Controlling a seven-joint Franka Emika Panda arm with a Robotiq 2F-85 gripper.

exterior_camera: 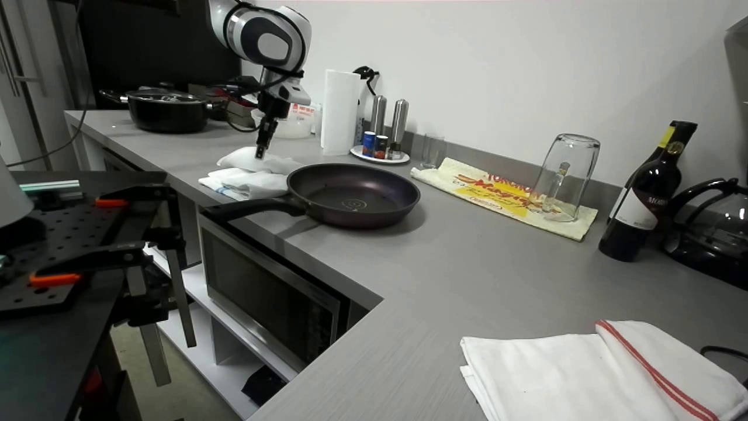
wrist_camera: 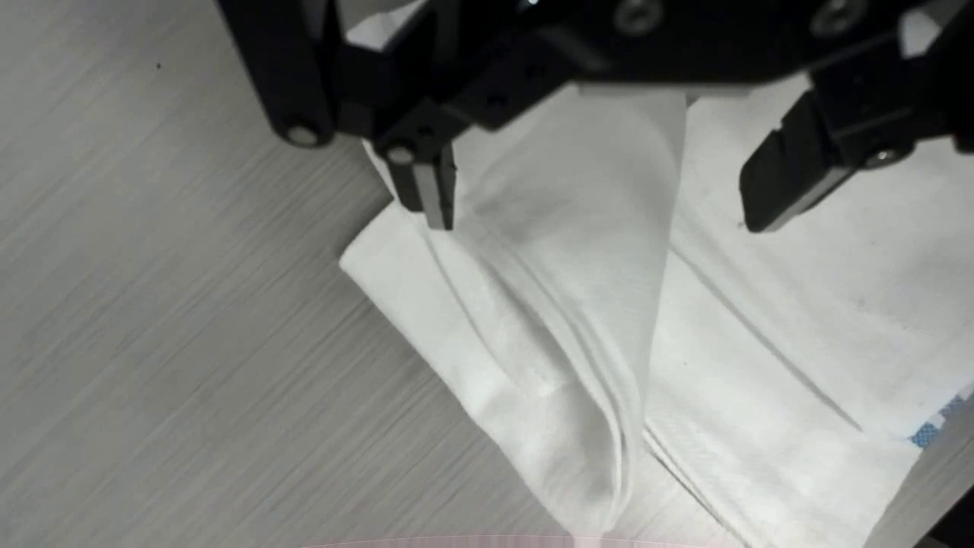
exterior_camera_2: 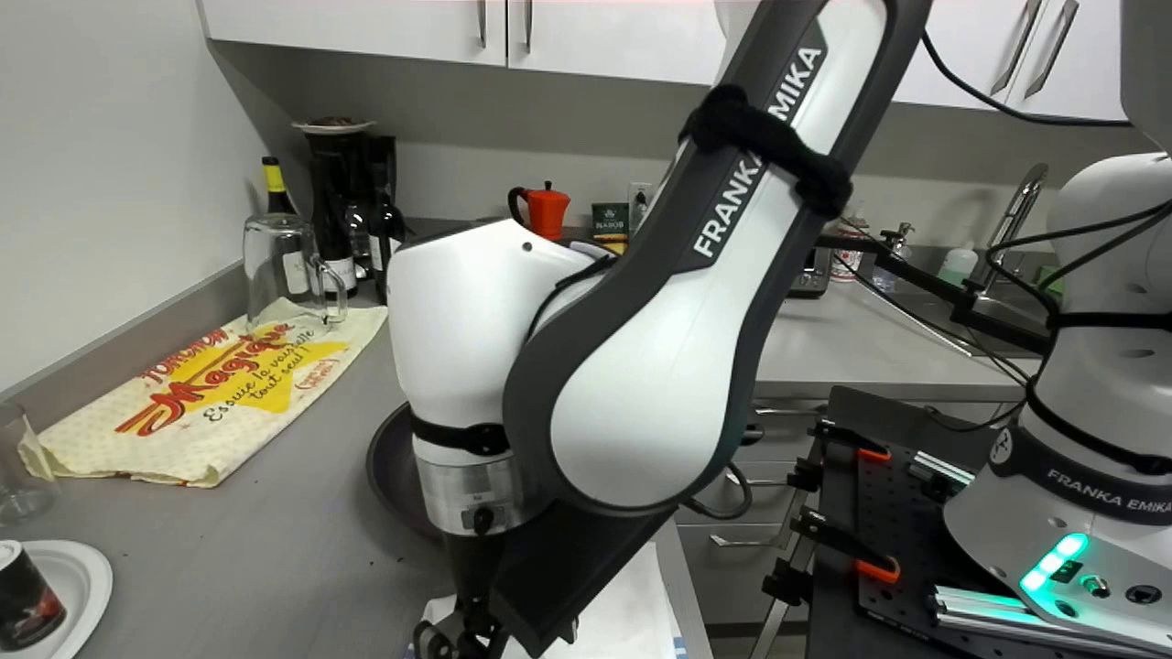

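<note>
A white cloth (exterior_camera: 253,181) with a small blue stripe lies bunched on the counter, left of the frying pan. Over it, pointing down, is my gripper. In the wrist view its fingers stand wide apart, the left finger (wrist_camera: 429,189) over the cloth's edge and the right finger (wrist_camera: 787,178) over its flat part. A raised fold of the cloth (wrist_camera: 584,237) shows between them, not gripped. Whether the fingertips touch the cloth cannot be told.
Close beside the cloth sits the dark frying pan (exterior_camera: 354,200), handle toward the counter's front edge. Behind are a paper towel roll (exterior_camera: 340,112) and a plate with shakers (exterior_camera: 394,159). A lidded black pot (exterior_camera: 168,112) stands further left. The counter right of the pan is open.
</note>
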